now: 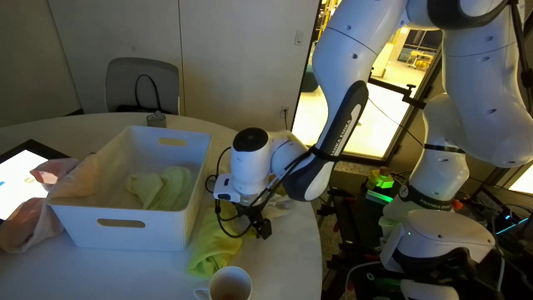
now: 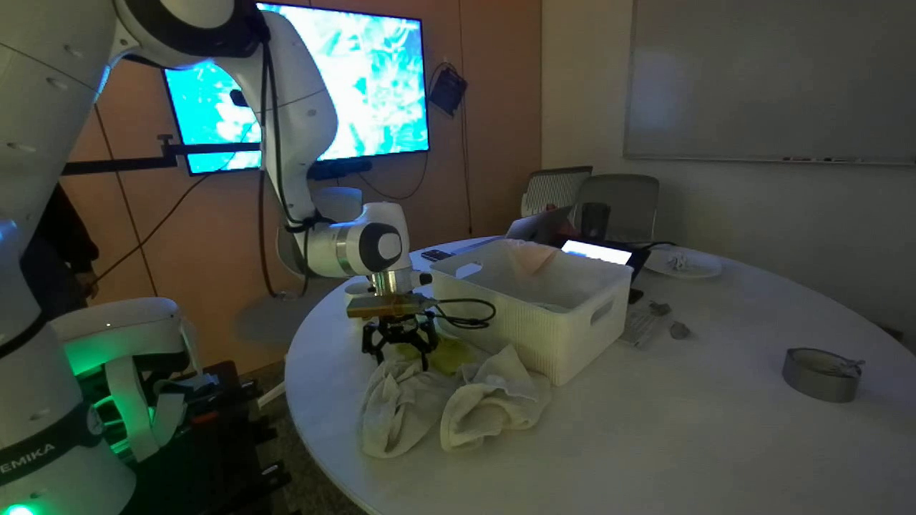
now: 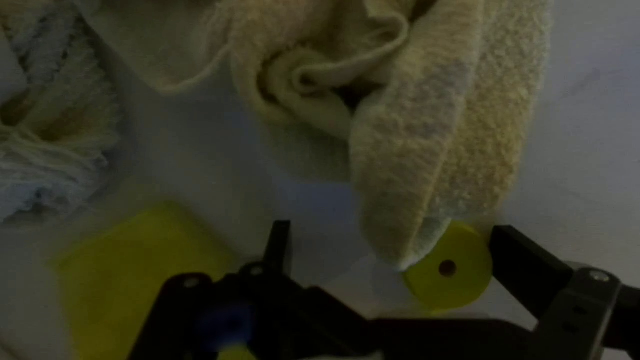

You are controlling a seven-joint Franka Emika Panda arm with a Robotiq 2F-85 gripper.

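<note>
My gripper (image 2: 401, 356) points down close over the cloths beside the white box. In the wrist view the gripper is open, its black fingers wide apart. A crumpled beige towel (image 3: 432, 108) hangs into the upper side of that gap, not gripped. Near the right finger is a round yellow piece (image 3: 453, 267) with a small hole, partly covered by the towel. Pale towels (image 2: 498, 403) lie bunched in front of the gripper. A yellow-green cloth (image 1: 215, 250) rests between box and mug. The white box (image 1: 165, 232) holds another yellow-green cloth (image 1: 172, 187).
Pink cloth (image 1: 75, 182) drapes over the box's left side. A white mug (image 1: 230, 282) stands near the front table edge. A tape roll (image 2: 821, 375) sits far right in the second exterior view, with bare tabletop (image 2: 678, 429) before it.
</note>
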